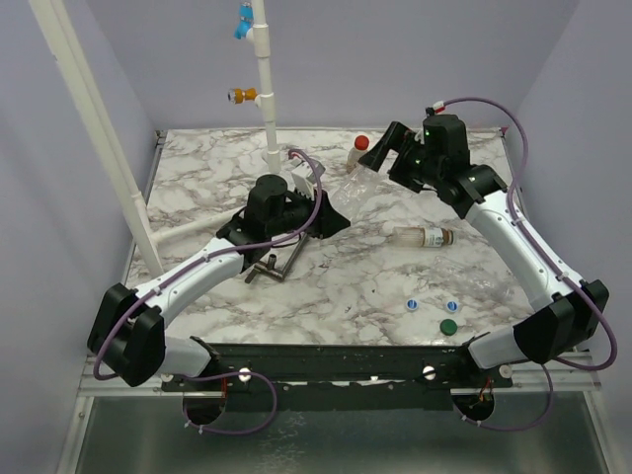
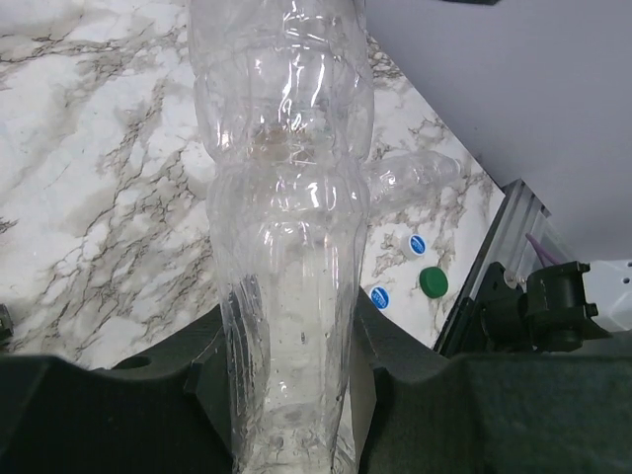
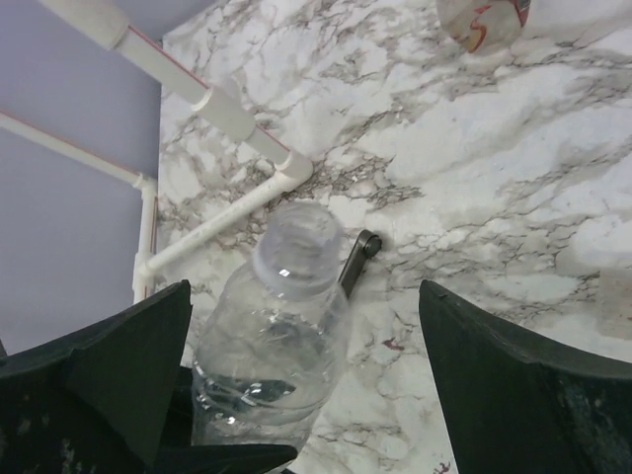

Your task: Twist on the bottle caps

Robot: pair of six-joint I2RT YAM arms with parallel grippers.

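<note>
A clear plastic bottle (image 2: pixel 291 227) is held in my left gripper (image 1: pixel 331 217), which is shut on its lower part. In the right wrist view its bare neck (image 3: pixel 296 242) points up between the open fingers of my right gripper (image 1: pixel 400 153), apart from them. Two blue caps (image 1: pixel 412 304) and a green cap (image 1: pixel 449 326) lie on the front right of the table.
A bottle with a red cap (image 1: pixel 357 154) stands at the back. A labelled bottle (image 1: pixel 423 237) and another clear bottle (image 1: pixel 489 286) lie at the right. White pipes (image 1: pixel 193 228) and a metal fitting (image 1: pixel 286 265) occupy the left.
</note>
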